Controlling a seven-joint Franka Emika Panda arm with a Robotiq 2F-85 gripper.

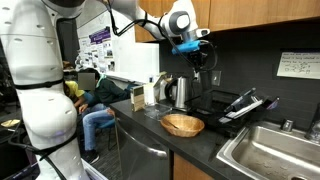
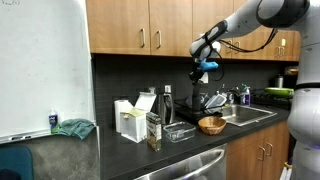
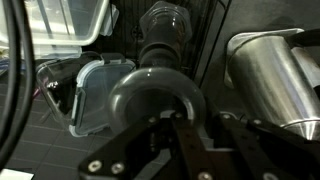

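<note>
My gripper (image 1: 197,58) points down, high above the counter and just in front of the dark backsplash. In the second exterior view the gripper (image 2: 203,72) hangs below the cabinets, over the dish rack area. It is shut on a dark object (image 3: 158,103) with a glossy grey round end, which fills the middle of the wrist view. Beyond that round end a narrower dark part (image 3: 165,30) extends toward the top of the frame. What the object is I cannot tell, and the fingers' contact with it is hidden.
A steel kettle (image 1: 181,92) stands at the back, and a wooden bowl (image 1: 182,125) sits on the front counter. To the right are a black dish rack (image 1: 237,108) and the sink (image 1: 270,150). Clear plastic containers (image 3: 98,92) lie below the gripper. Cabinets (image 2: 170,30) hang overhead.
</note>
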